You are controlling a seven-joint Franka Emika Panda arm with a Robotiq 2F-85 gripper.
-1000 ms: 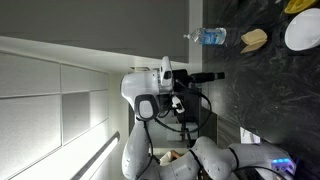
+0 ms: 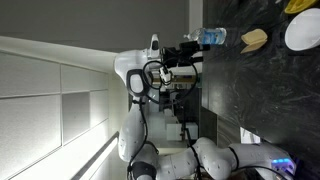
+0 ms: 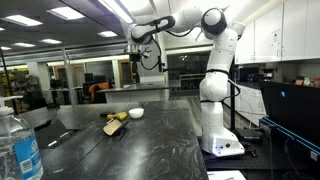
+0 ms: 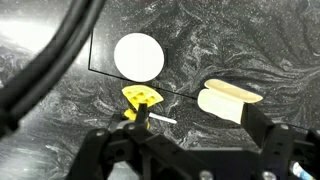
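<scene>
My gripper is open above the dark table, with nothing between its fingers. In the wrist view, a pale tan, wedge-like piece lies just beyond the right finger. A yellow item lies beyond the left finger, with a round white dish farther out. Exterior view 1 shows a clear bottle with a blue label, close to the gripper in that picture. From the second exterior view, the gripper hangs high over the table, well above the tan piece.
The bottle stands at the near left in exterior view 2. A thin white stick lies by the yellow item. Much of the dark table is bare. The arm's cables cross the wrist view's left side.
In exterior view 1, my gripper has moved upward in the picture, from below the bottle to overlapping its lower left edge. The table objects have not moved.
</scene>
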